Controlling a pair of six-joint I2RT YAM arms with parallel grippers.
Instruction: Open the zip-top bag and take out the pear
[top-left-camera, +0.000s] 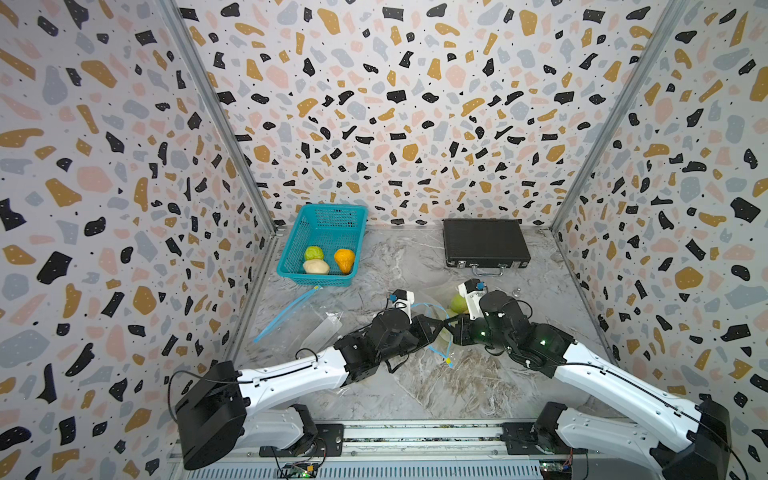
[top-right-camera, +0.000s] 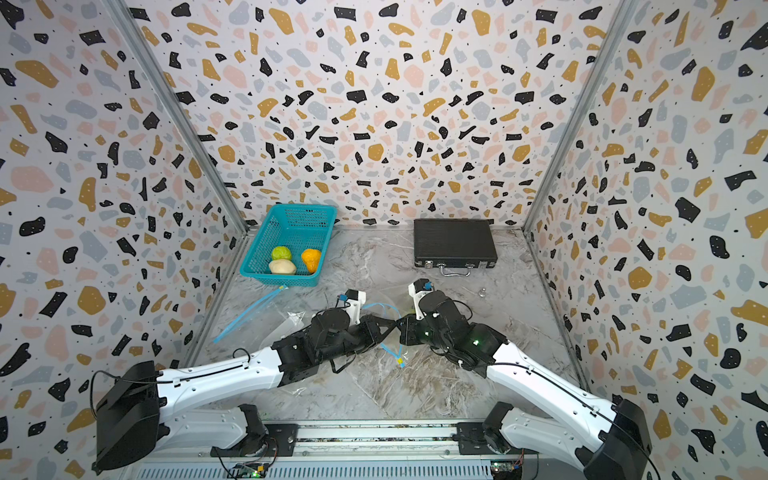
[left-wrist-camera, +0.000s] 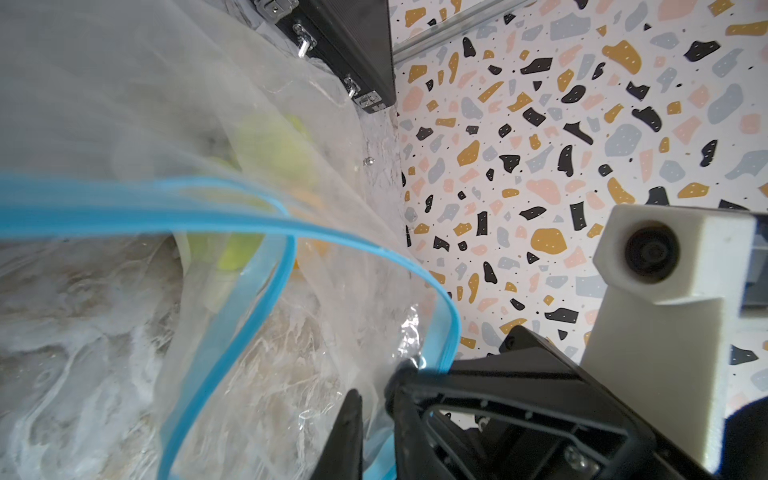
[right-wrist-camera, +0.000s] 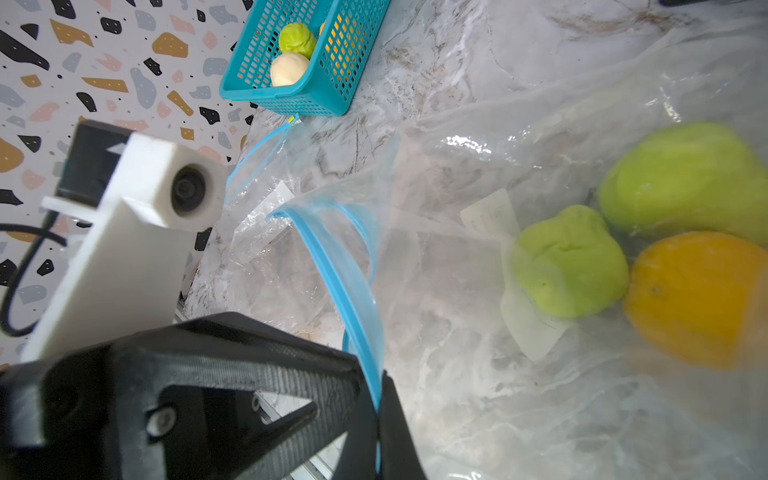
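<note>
The clear zip bag (right-wrist-camera: 448, 344) lies on the table with its blue-edged mouth (left-wrist-camera: 264, 224) spread apart. Through its film show a large green fruit (right-wrist-camera: 688, 184) that looks like the pear, a smaller green fruit (right-wrist-camera: 569, 262) and an orange fruit (right-wrist-camera: 696, 296). My right gripper is shut on the blue rim, which runs between its fingertips. Close against it, my left gripper is shut with bag film between its fingers. In the top views the two grippers almost hide the grip points.
A teal basket (top-left-camera: 288, 264) with several fruits stands back left. A second blue-edged empty bag (top-left-camera: 297, 320) lies in front of it, partly behind my left arm. At the back right sits a black case (top-left-camera: 485, 242). The front middle table is bare.
</note>
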